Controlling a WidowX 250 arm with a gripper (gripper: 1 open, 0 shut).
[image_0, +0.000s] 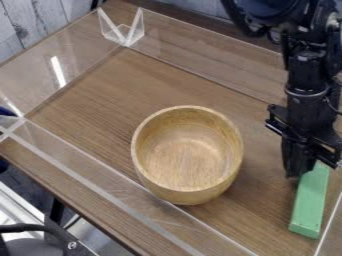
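The black gripper (297, 164) points down at the right side of the table, its tips shut at the upper end of a green rectangular block (309, 205). The block lies lengthwise on the table toward the front right; whether anything is between the fingers cannot be seen clearly. A round wooden bowl (186, 150) stands left of the gripper, in the middle of the table.
The wooden table (94, 80) is mostly clear at the back and left. Transparent strips run along its edges, with a small clear bracket (122, 30) at the back left. A black object (27, 240) is at the front left corner.
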